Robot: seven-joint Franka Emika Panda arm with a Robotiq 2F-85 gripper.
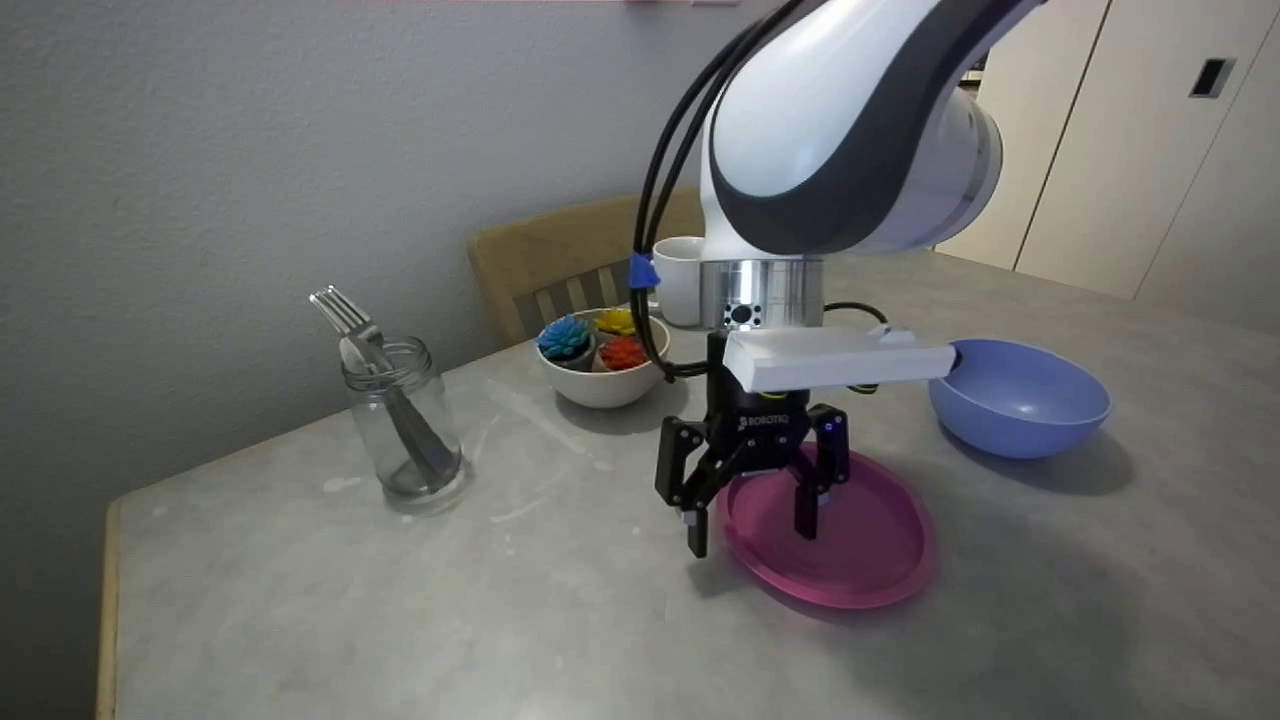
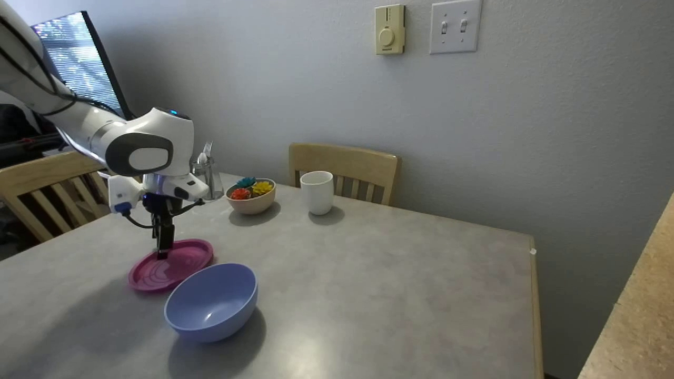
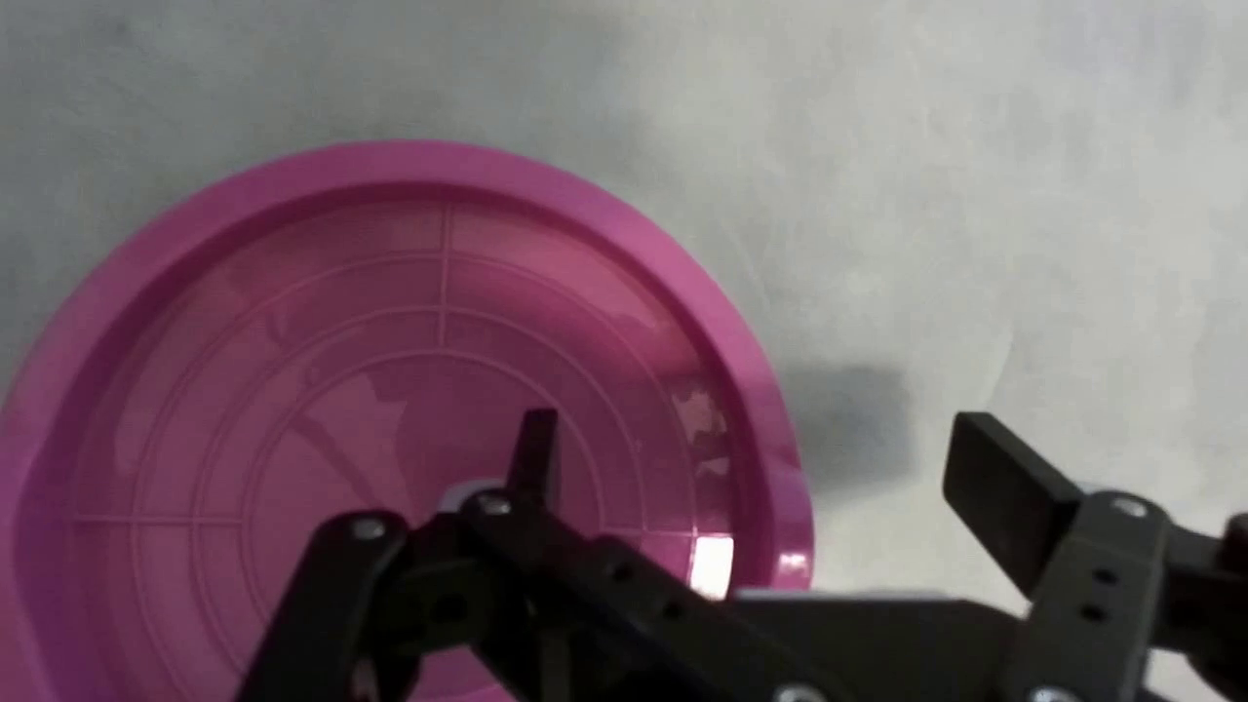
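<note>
A round magenta plate [image 1: 858, 546] with a raised rim lies flat on the grey table. My gripper [image 1: 753, 542] is open above its left edge, fingers pointing down. In the wrist view, one fingertip [image 3: 537, 454] hangs over the plate's inner surface, the other fingertip [image 3: 994, 491] over bare table beyond the rim [image 3: 766, 439]. The rim passes through the gap between them, and nothing is gripped. In exterior view 2 the gripper [image 2: 163, 253] appears edge-on over the plate [image 2: 142, 278], one finger hiding the other.
Close to the plate stands an empty blue bowl [image 2: 211, 303]. Toward the wall are a small bowl [image 2: 256, 203] of colourful succulents, a white mug [image 2: 317, 192] and a glass jar [image 1: 402, 420] with cutlery. In exterior view 2, the table's right side is clear.
</note>
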